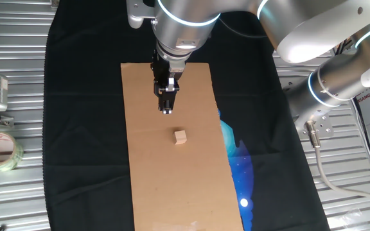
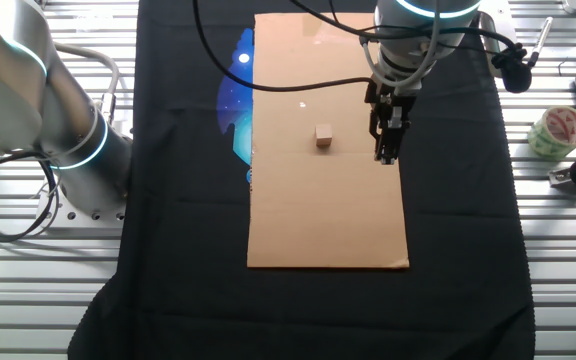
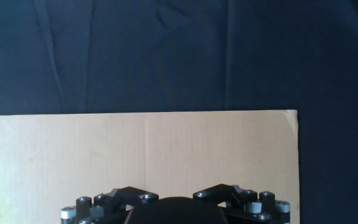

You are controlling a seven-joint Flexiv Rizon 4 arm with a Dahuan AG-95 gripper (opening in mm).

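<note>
A small tan wooden cube [image 1: 180, 137] sits alone on the brown cardboard sheet [image 1: 172, 186], a little right of its middle in exterior view 1. Above the sheet hangs my gripper [image 1: 166, 110], pointing down and apart from the cube. In exterior view 2 the cube [image 2: 323, 135] lies to the left of the gripper [image 2: 386, 160], which shows over the board's right edge. Both fingers [image 3: 266, 204] are spread wide in the wrist view, so the gripper is open with nothing held. The wrist view shows only bare cardboard and cloth, no cube.
Black cloth [image 1: 85, 141] lies under the board. A blue galaxy-patterned piece [image 1: 241, 173] pokes out beneath one long side. On the ribbed metal table, a tape roll [image 1: 0, 151] stands clear of the cloth. Cables [image 2: 298, 88] droop across exterior view 2.
</note>
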